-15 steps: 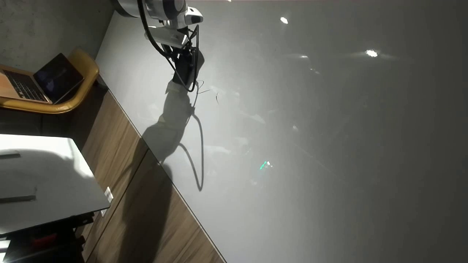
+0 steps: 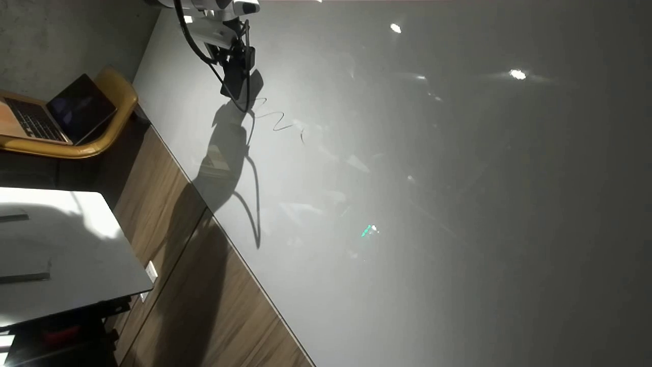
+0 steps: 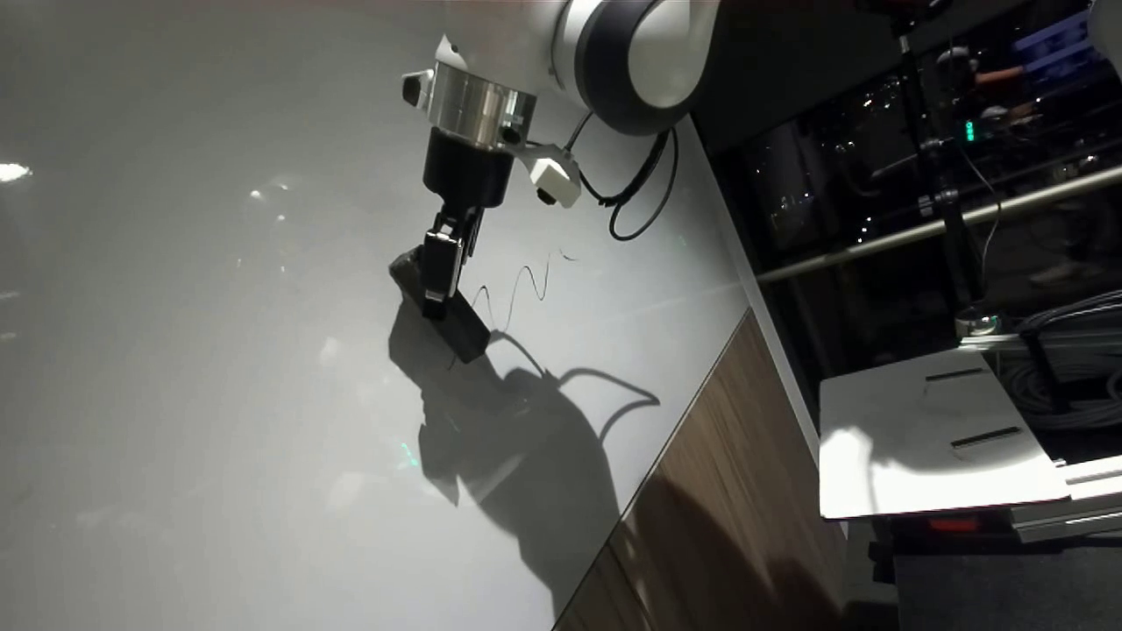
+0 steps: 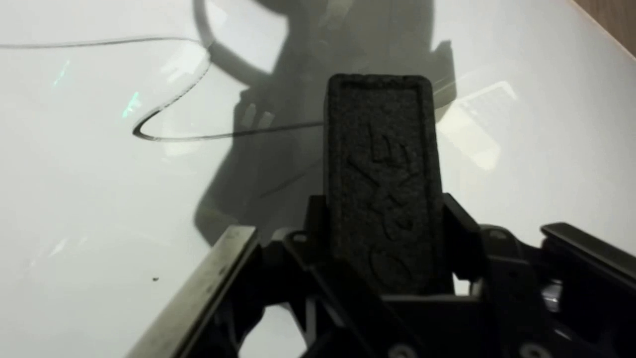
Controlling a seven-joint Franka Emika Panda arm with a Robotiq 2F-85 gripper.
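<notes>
A dark rectangular eraser block (image 4: 384, 161) with raised lettering fills the middle of the wrist view. My gripper is shut on it, one finger on each long side. In exterior view 2 the eraser (image 3: 463, 328) lies at or close to the whiteboard (image 3: 263, 421); I cannot tell whether it touches. A thin wavy black line (image 3: 526, 284) is drawn on the board beside it. The wrist view shows this line (image 4: 185, 138) running behind the eraser. Exterior view 1 has the gripper (image 2: 235, 79) at the upper left, left of the line's squiggle (image 2: 278, 119).
Wood panelling (image 2: 244, 306) borders the board along a slanting edge. A grey table (image 2: 61, 257) and a yellow chair (image 2: 119, 92) with a laptop (image 2: 79, 110) stand off to the left. Most of the board is open. The arm's shadow covers part of it.
In exterior view 1 the arm and gripper have moved left and up, with the eraser still held. More of the wavy line shows now, and the shadow has shifted left too.
</notes>
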